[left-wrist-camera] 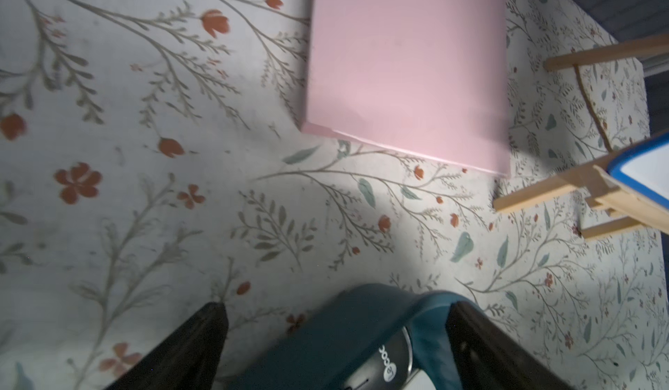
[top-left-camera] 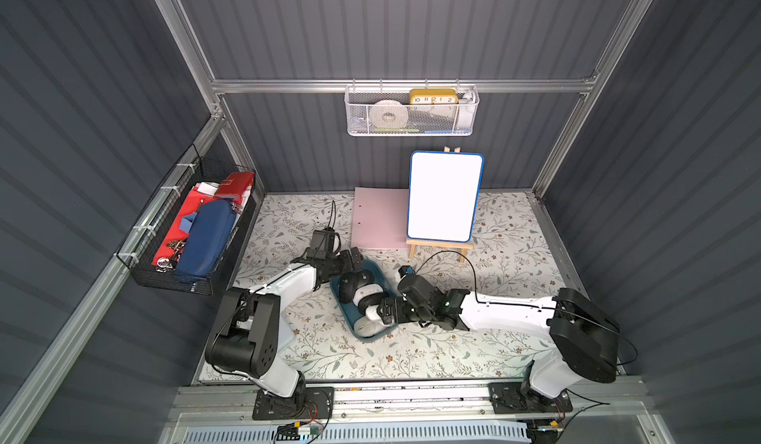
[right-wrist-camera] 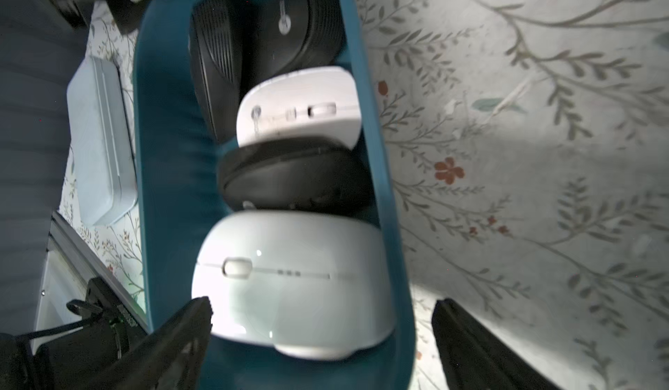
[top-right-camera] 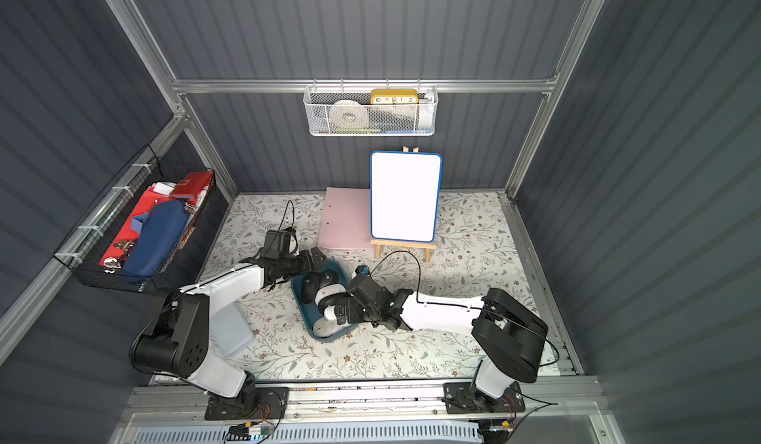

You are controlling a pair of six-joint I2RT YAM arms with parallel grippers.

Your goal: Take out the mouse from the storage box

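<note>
The blue-green storage box [top-left-camera: 343, 314] stands on the table with several black and white mice inside. In the right wrist view a large white mouse [right-wrist-camera: 299, 278] lies nearest, then a black mouse [right-wrist-camera: 299, 177], a small white mouse [right-wrist-camera: 303, 104] and two dark mice at the far end. My right gripper is open over the box's near end, one finger at each side of the large white mouse, nothing clasped. My left gripper is open at the box's far-end rim, the box wall showing between its fingers.
A pink board [top-left-camera: 380, 218] lies behind the box, and a whiteboard on an easel [top-left-camera: 445, 196] stands back right. A pale case [top-right-camera: 230, 329] lies left of the box. The table's right side is mostly clear.
</note>
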